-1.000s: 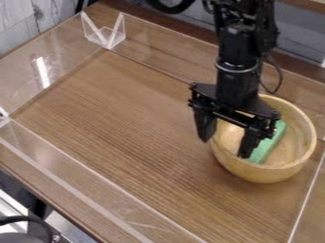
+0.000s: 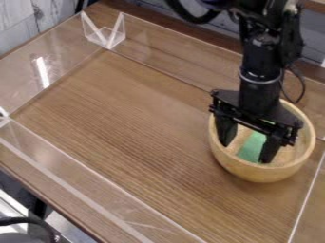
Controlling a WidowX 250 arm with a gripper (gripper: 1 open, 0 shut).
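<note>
A tan round bowl (image 2: 241,166) sits on the wooden table at the right, with a green object (image 2: 253,145) inside it. My black gripper (image 2: 258,131) is lowered into the bowl, open, its fingers around or just above the green object; whether they touch it is unclear.
The wooden table (image 2: 108,142) is clear across the middle and left. A small clear V-shaped holder (image 2: 105,33) stands at the upper left. Dark cables show at the lower left corner, and a grey edge runs along the back.
My gripper has moved to the right within the bowl, over the green object, which is now partly covered by it.
</note>
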